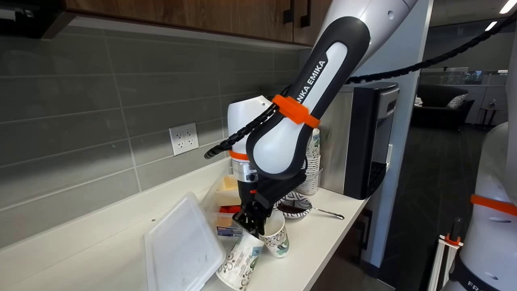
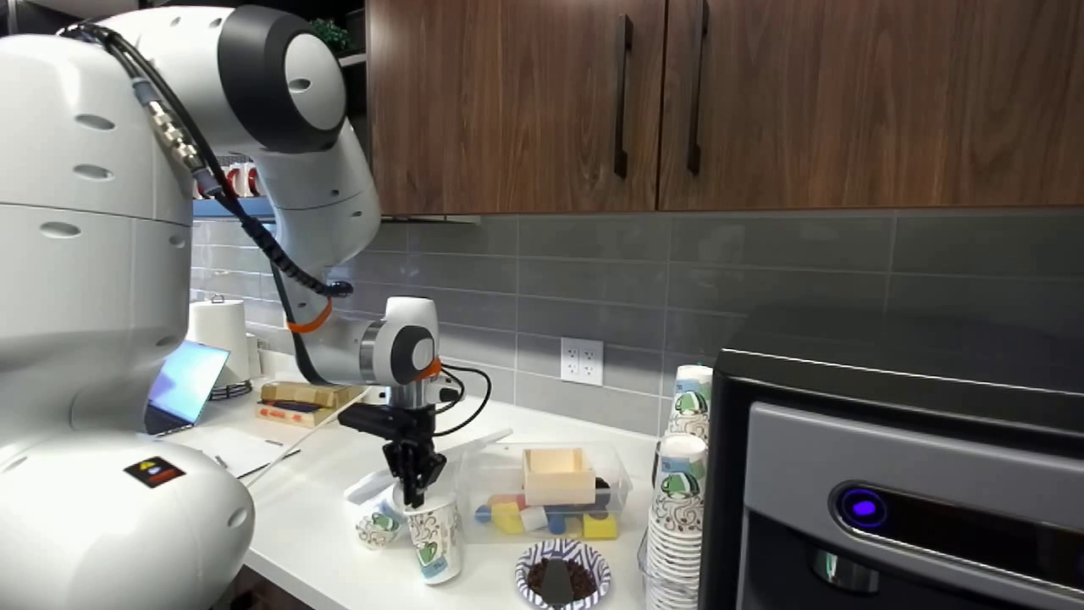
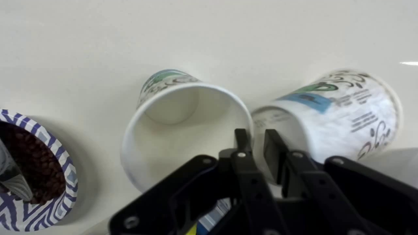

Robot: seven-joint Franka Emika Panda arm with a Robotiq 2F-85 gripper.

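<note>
Two patterned paper cups stand on the counter, both tilted against the gripper: one nearer the bowl (image 3: 168,145) (image 1: 277,244) (image 2: 437,544), with its open mouth to the fingers, the other lying further over (image 3: 352,117) (image 1: 240,264) (image 2: 376,529), with its closed base to them. My gripper (image 1: 257,230) (image 2: 412,496) reaches down between the bowl-side cup's mouth and the other cup's base. One finger (image 3: 241,137) is inside the bowl-side cup, and the other finger (image 3: 274,152) is at the closed base of the second cup. The fingers are nearly together, with the bowl-side cup's rim between them. How firmly the rim is pinched is hidden.
A patterned bowl (image 2: 533,559) of dark beans with a spoon sits beside the cups. Behind are a clear bin (image 2: 615,476) of blocks and a leaning white lid (image 1: 181,247). Cup stacks (image 2: 678,498) stand by the dispenser (image 2: 874,437).
</note>
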